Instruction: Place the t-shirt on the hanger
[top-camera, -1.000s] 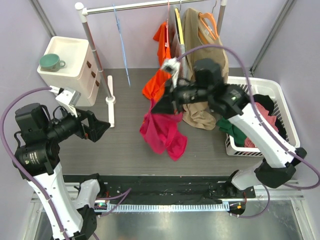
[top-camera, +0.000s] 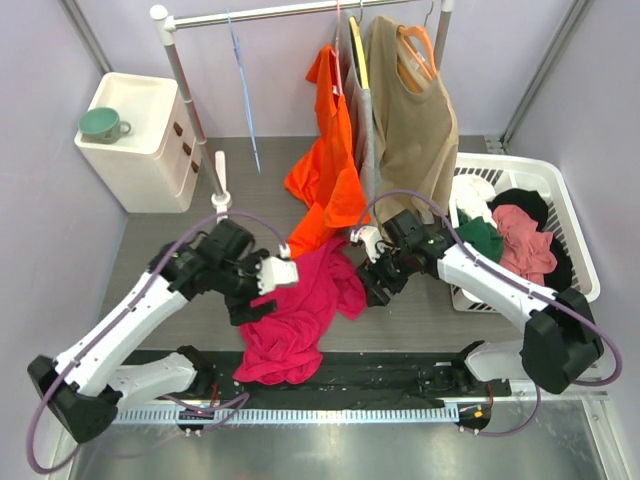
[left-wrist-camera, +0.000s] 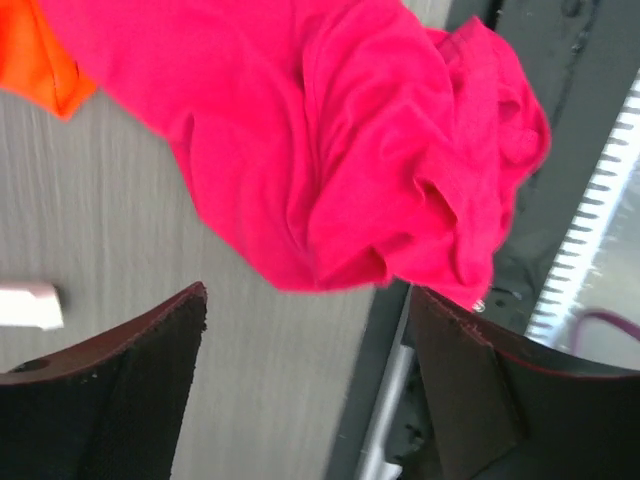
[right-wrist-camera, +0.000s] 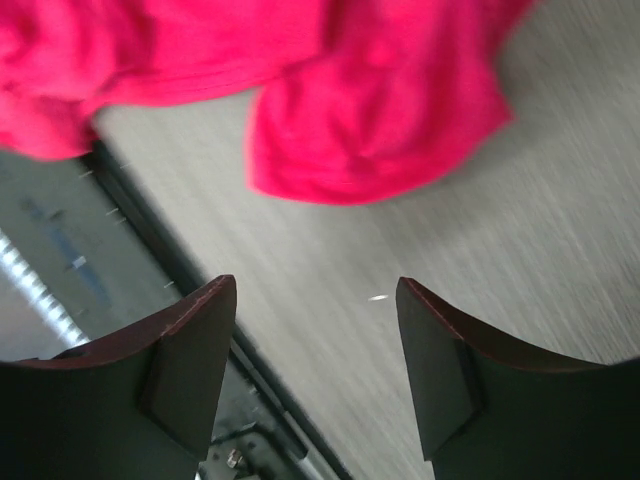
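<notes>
A crumpled pink t shirt lies on the grey floor near the front ledge, filling much of both wrist views. My left gripper is over its left side, fingers apart, with the cloth below and ahead in the left wrist view. My right gripper is just right of it, fingers apart over bare floor, the cloth's edge ahead in the right wrist view. A blue hanger hangs empty from the rail.
An orange shirt and a tan garment hang at the back. A white basket of clothes stands right. A white drawer unit with a green mug stands back left. Bare floor lies at the left.
The pink shirt, lifted by my right gripper a second ago, now lies on the floor. My left gripper has swung in from the left; my right gripper has moved right and down.
</notes>
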